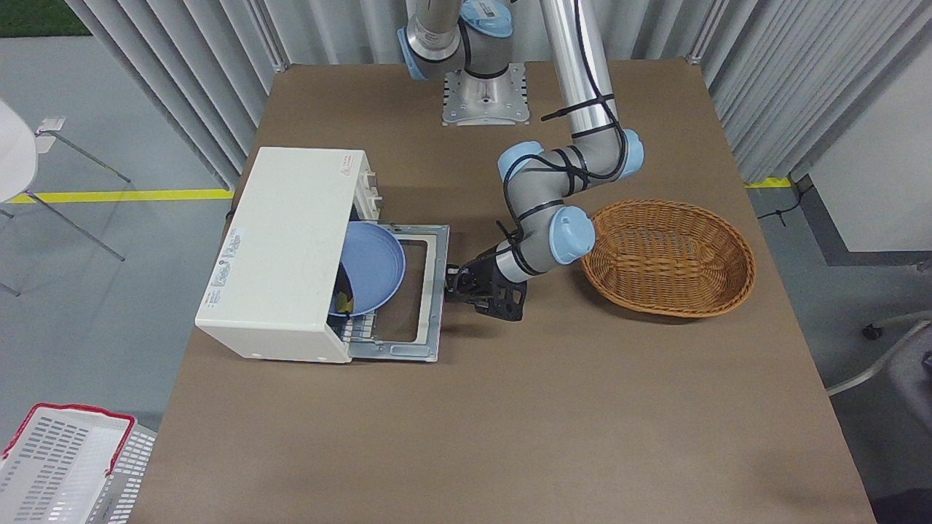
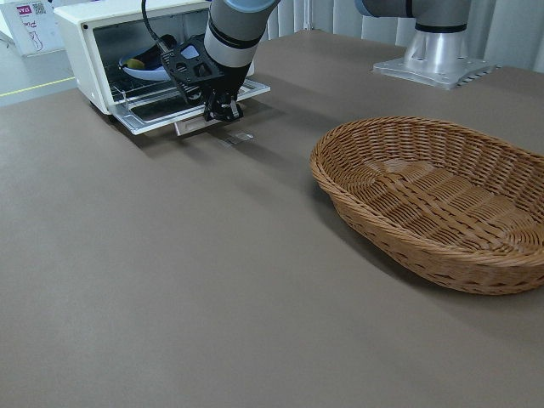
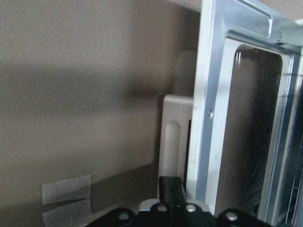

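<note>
A white toaster oven (image 1: 275, 249) lies with its door (image 1: 432, 297) folded down flat, its glass and metal frame visible. Inside sits a blue plate (image 1: 371, 262) with a dark, yellowish object partly hidden on it. My gripper is at the door's outer edge, by the pale handle (image 3: 173, 137). In the wrist view its dark fingers sit close together, low against that edge; whether they hold anything is unclear.
A wicker basket (image 1: 668, 257) stands right of my arm. The front of the table (image 1: 524, 437) is clear. The robot base stands at the back. A white plastic basket is off the table at lower left.
</note>
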